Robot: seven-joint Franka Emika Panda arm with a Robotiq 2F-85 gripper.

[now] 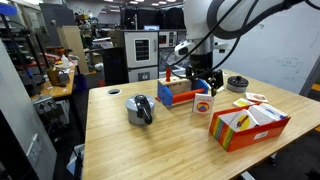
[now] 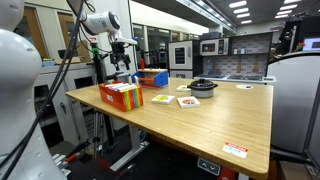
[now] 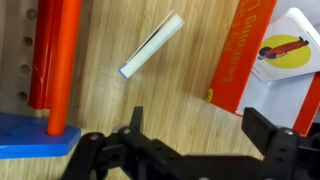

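Observation:
My gripper is open with nothing between its fingers; in exterior view 1 the dark gripper (image 1: 207,82) hangs over the far right part of the table. Below it, a small white box (image 1: 203,103) with a rainbow-coloured print stands upright. From above, this white box (image 3: 152,46) appears as a narrow pale strip on the wood, ahead of the fingers and apart from them. A red-sided open box (image 1: 248,125) with white packets inside stands nearer the front edge. Its red printed wall (image 3: 240,52) is on the right in the wrist view.
A blue and red rack (image 1: 180,91) stands behind the white box; its red bar (image 3: 64,65) runs along the left of the wrist view. A silver pot (image 1: 139,110) sits left of it. A dark pan (image 2: 203,88) is farther off. The table's left front is clear.

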